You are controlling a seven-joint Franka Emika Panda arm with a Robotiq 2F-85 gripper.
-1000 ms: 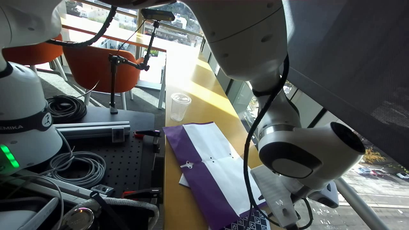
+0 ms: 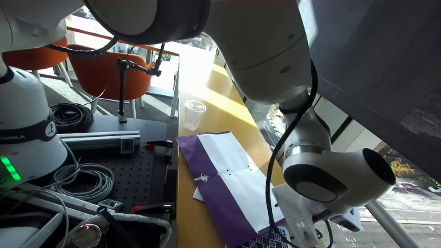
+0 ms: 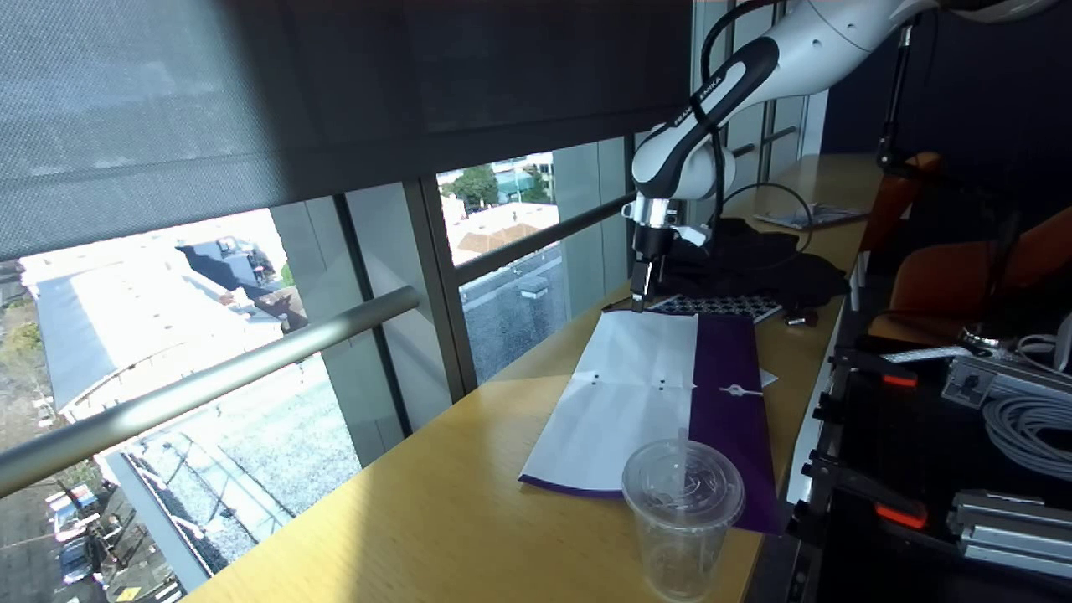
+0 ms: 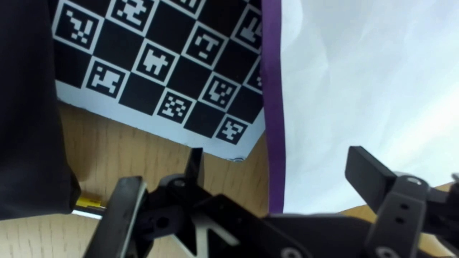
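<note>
A large sheet with a white face and a purple side lies flat on the table, creased across its middle. At its far end in the second exterior view, my gripper points down, low over the white edge. In the wrist view my gripper is open. One finger is over bare wood and the other over the white face. The sheet's narrow purple border runs between them, unheld. Whether a fingertip touches the sheet, I cannot tell.
A patterned marker board lies partly under the sheet, beside dark cloth. A clear lidded cup stands by the sheet's near end. Windows with a metal rail flank the table. Bare wood is free on the window side.
The arm has come down and shifted slightly right in the first exterior view, lowering the gripper towards the table. Sheet and cup have stayed where they were.
</note>
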